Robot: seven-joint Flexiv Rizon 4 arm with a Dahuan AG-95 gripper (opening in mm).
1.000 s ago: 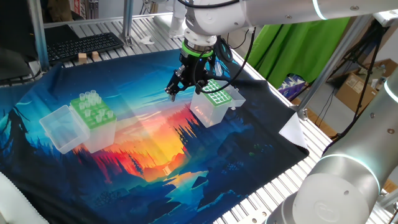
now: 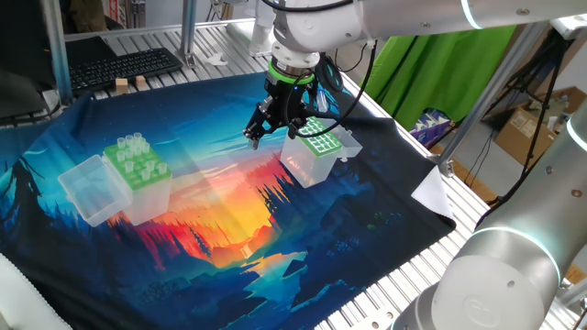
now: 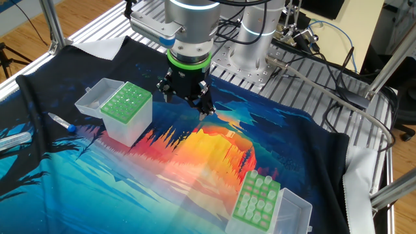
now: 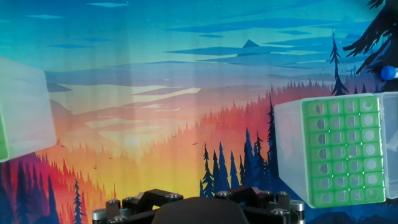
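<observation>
My gripper (image 3: 186, 108) hangs above the cloth between two tip boxes, its fingers spread wide with nothing between them. In the wrist view its fingers (image 4: 295, 212) stand far apart at the bottom edge. One translucent box with a green grid top (image 3: 127, 103) has its lid folded open; its holes look empty. Across the cloth, the other box (image 2: 138, 165) holds several clear tips standing in its green rack, its lid (image 2: 94, 190) open beside it. Only part of that second box (image 4: 23, 109) shows at the wrist view's left edge.
A blue-capped tube (image 3: 62, 123) and a clear tube (image 3: 14, 141) lie beyond the empty-looking box. The patterned cloth (image 2: 248, 266) is otherwise clear, with some wrinkles. A keyboard (image 2: 126, 69) sits at the back left. A cable loops beside the arm.
</observation>
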